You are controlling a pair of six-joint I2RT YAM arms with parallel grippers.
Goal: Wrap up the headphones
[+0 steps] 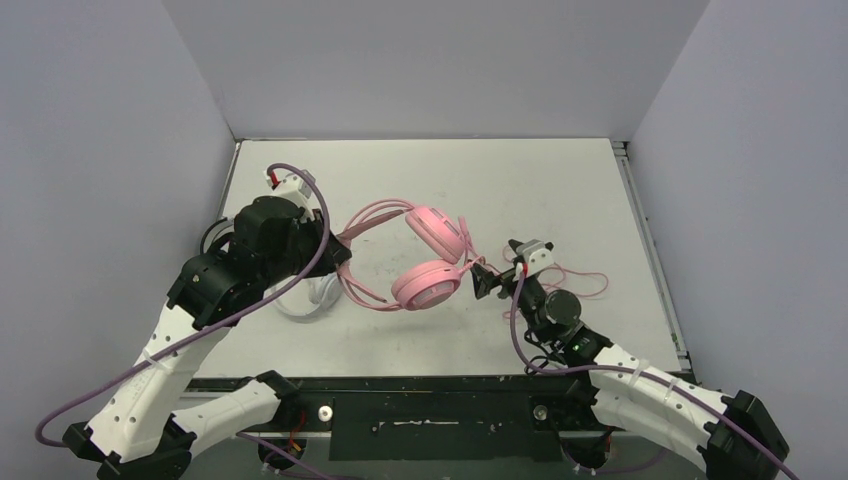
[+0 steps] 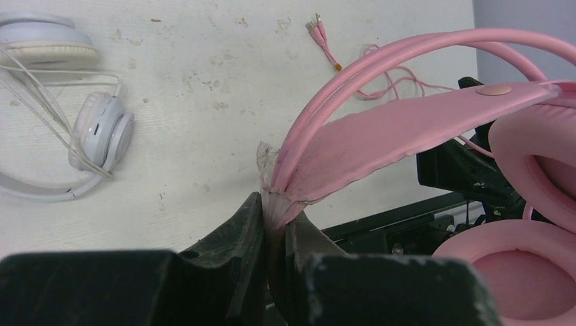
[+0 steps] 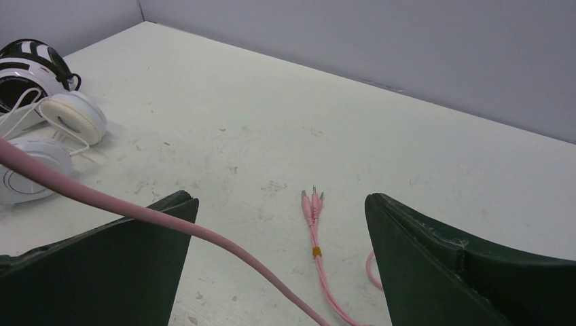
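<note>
Pink headphones (image 1: 430, 285) hang above the table, their headband (image 2: 394, 136) pinched in my left gripper, which is shut on it. Both ear cups point right in the top view. From them a pink cable (image 3: 204, 234) runs across in front of my right gripper, whose fingers (image 3: 139, 272) stand wide apart. Whether the cable passes between those fingers or only in front of them, I cannot tell. On the table beyond lies the cable's plug end (image 3: 313, 210), held by a small yellow tie. In the top view my right gripper is just right of the ear cups.
White headphones (image 2: 102, 136) lie on the table at the left, partly under my left arm in the top view. A black-and-white item (image 3: 34, 68) rests near them. Loose pink cable (image 1: 590, 280) spreads at the right. The back of the table (image 1: 520, 180) is clear.
</note>
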